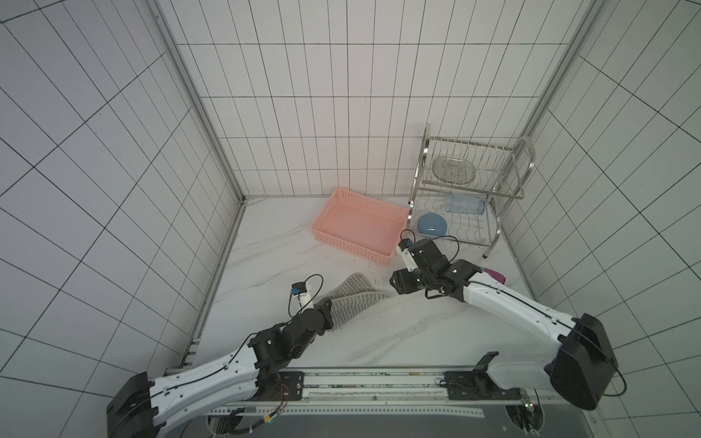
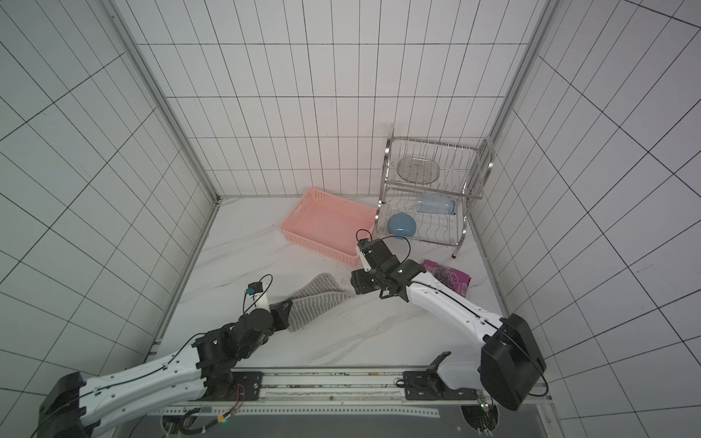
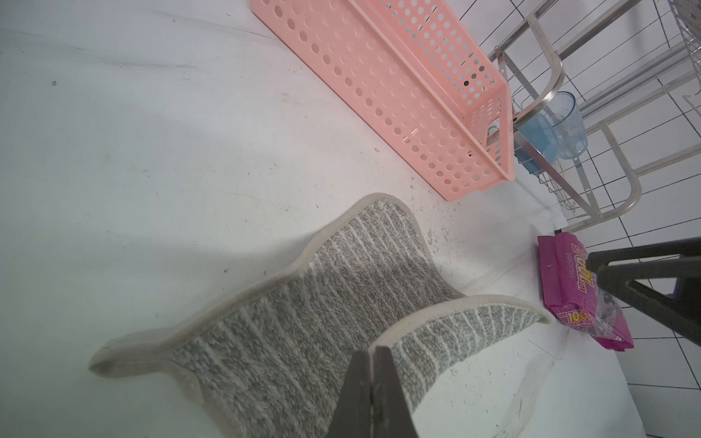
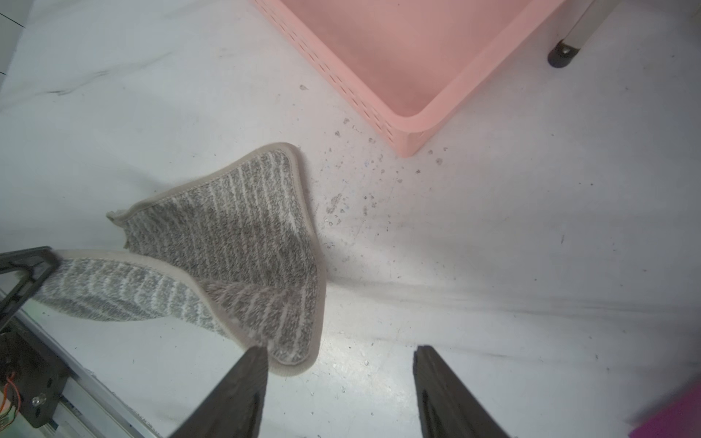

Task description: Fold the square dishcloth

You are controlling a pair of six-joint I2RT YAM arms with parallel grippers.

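The grey striped dishcloth (image 3: 306, 328) (image 4: 233, 211) lies crumpled on the white counter, one pale-bordered edge raised and curled over it. My left gripper (image 1: 325, 312) is shut on that raised edge, at the cloth's left side in the top views. My right gripper (image 1: 403, 284) stands open above the counter just right of the cloth, with nothing between its fingers. In the right wrist view the cloth's near right corner lies flat just beyond the left finger (image 4: 241, 390).
A pink basket (image 1: 349, 237) sits behind the cloth. A metal dish rack (image 2: 431, 186) with a blue bowl (image 2: 401, 223) stands at back right. A purple pack (image 2: 449, 276) lies at right. The counter's left is clear.
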